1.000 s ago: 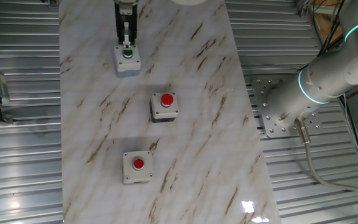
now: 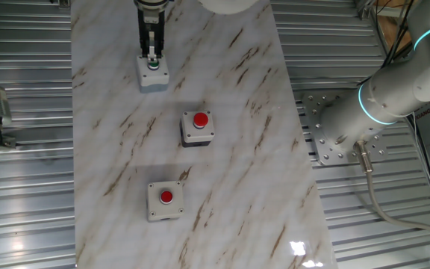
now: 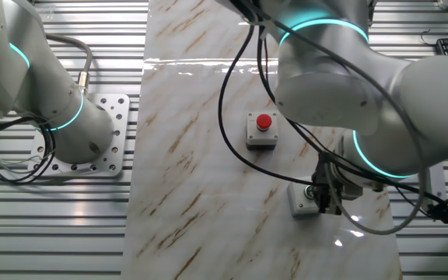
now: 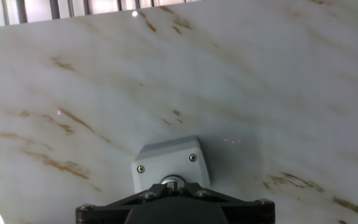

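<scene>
A pale box with a green button (image 2: 154,66) stands at the far end of the marble table. My gripper (image 2: 152,57) is shut, its fingertips right at that button. The wrist view shows the grey box (image 4: 169,155) below the gripper, with the closed fingers covering most of the button and only its metal ring showing. Whether the button is pressed down cannot be told. Nothing shows between the fingers. In exterior view 2 the gripper (image 3: 325,190) hides part of the box (image 3: 302,204).
Two other boxes with red buttons stand on the table, one near the middle (image 2: 198,130) and one closer to the front (image 2: 166,202). My arm's base (image 2: 357,119) is mounted beyond the right edge. The table's right side is clear.
The gripper has come down slightly toward the green button, and its fingertips now cover more of it. The boxes have stayed in place.
</scene>
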